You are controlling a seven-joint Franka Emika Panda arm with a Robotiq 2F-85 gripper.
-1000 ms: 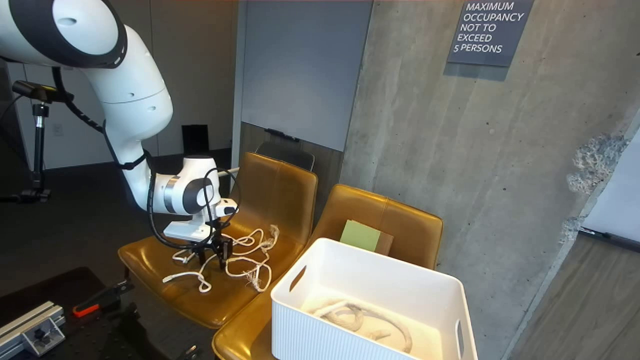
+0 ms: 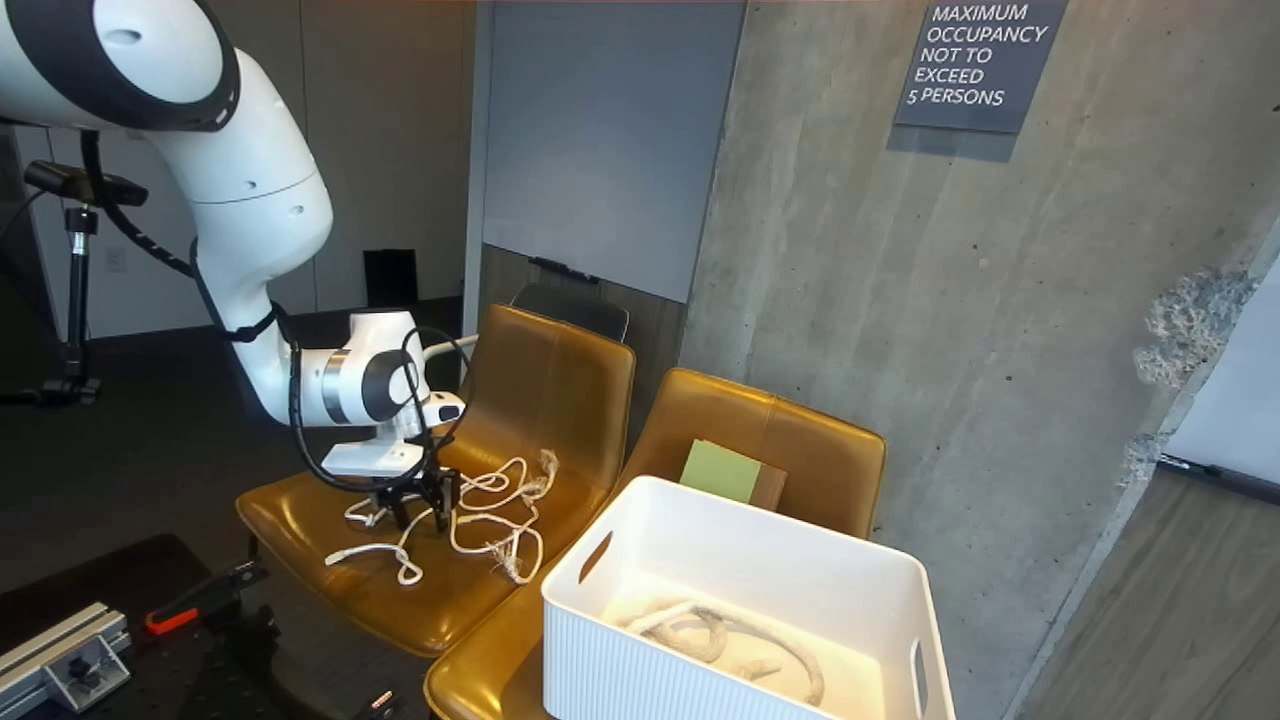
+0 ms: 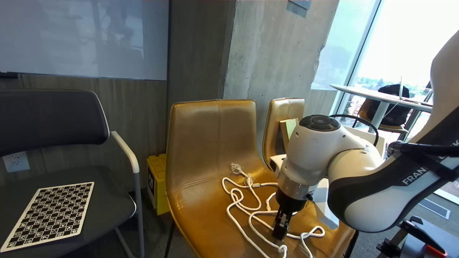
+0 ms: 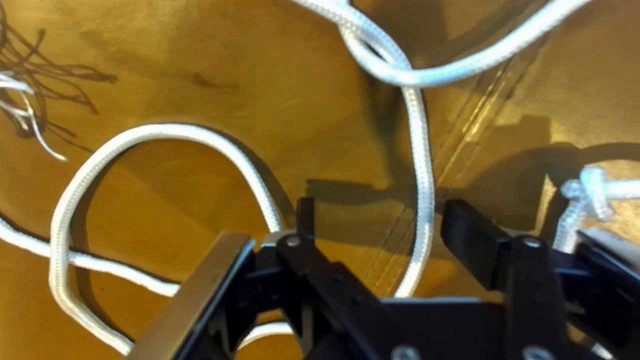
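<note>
A tangle of white rope lies in loops over the seat of a brown leather chair, with frayed ends showing. Above that seat, the gripper points down with its fingers apart. In the wrist view one strand of the rope runs through the gap between the fingers, lying on or close to the leather. Another loop lies left of the left finger, and a knot shows at the right. Exterior view 1 has the gripper low over the rope; its fingertips are partly hidden there.
On the neighbouring brown chair stands a white bin with pale rope-like pieces inside. A green and brown box leans behind it. A grey chair holding a checkered board stands to the left in exterior view 2.
The arm and gripper have shifted slightly left in exterior view 1, staying low over the seat. The rope and the bin look unchanged.
</note>
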